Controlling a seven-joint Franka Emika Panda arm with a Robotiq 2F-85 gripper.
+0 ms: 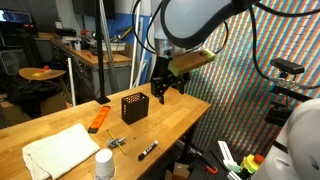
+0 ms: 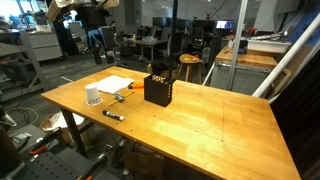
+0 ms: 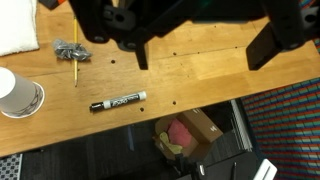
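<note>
My gripper is open above the wooden table, its dark fingers wide apart and nothing between them. In the first exterior view the gripper [image 1: 170,96] hangs above the table's right part, to the right of a black mesh basket [image 1: 135,107]. A marker [image 3: 118,101] lies near the table edge, below and left of the fingers in the wrist view. A white cup [image 1: 105,164] stands near a white towel [image 1: 62,151]. Beside them is a small clear-wrapped item [image 3: 70,50] with a yellow stick [image 3: 75,70]. An orange object [image 1: 99,119] lies behind these.
Bare wood covers the table's [image 2: 225,135] near right in the second exterior view. Below the table edge, a cardboard box [image 3: 203,127] sits on the floor. Desks and a stool [image 2: 190,62] stand in the background.
</note>
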